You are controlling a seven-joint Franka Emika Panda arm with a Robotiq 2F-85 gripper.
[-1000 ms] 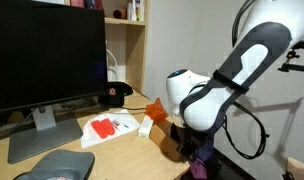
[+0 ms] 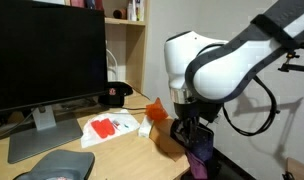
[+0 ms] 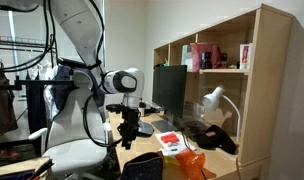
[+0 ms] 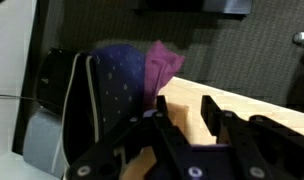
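Observation:
My gripper stands open above the desk's edge, its two fingers apart and bare wood showing between them. A dark blue bag (image 4: 117,72) with small pale dots lies at the left of the wrist view. A purple strip of cloth (image 4: 159,70) runs along the bag's side and ends close to the left fingertip; whether they touch I cannot tell. In the first exterior view the purple cloth (image 2: 200,155) hangs just below the gripper (image 2: 199,130). The second exterior view shows the dark bag (image 3: 145,167) at the bottom, beneath the arm.
The wooden desk (image 2: 137,160) carries a large monitor (image 2: 47,55), a grey rounded item (image 2: 60,163), white paper with something red (image 2: 107,127) and an orange item (image 2: 156,110). A white chair (image 3: 72,130) stands left in the second exterior view.
Over the last second my arm and gripper have risen from near the bag and come closer to the first exterior camera. The bag and desk items look unmoved.

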